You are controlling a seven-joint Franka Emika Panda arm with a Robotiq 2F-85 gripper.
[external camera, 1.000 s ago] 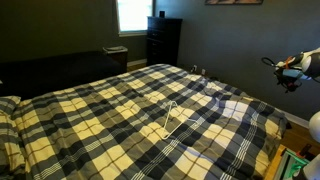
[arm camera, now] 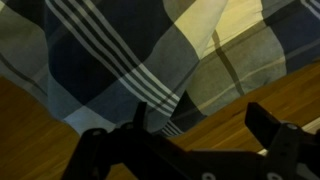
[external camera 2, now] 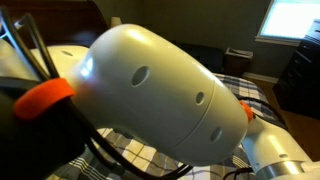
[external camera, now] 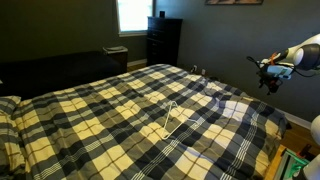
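My gripper (external camera: 268,82) hangs in the air off the right side of the bed in exterior view 1. From the wrist view, the gripper is open, its dark fingers wide apart and nothing held between them. Below it lie a fold of the plaid cover (arm camera: 110,65) and a strip of wooden floor (arm camera: 235,125). A thin white hanger-like frame (external camera: 168,133) rests on the plaid bedspread (external camera: 100,130), well away from the gripper. In exterior view 2, the white arm (external camera 2: 160,85) blocks most of the scene and the gripper cannot be made out.
A dark dresser (external camera: 163,42) and a window (external camera: 135,15) are at the back. Small items lie near the bed's far edge, too small to identify. Most of the bedspread is clear. The grey wall (external camera: 235,45) stands behind the arm.
In exterior view 1 my gripper and forearm have moved left, toward the bed. The bedspread and the white frame look unmoved.
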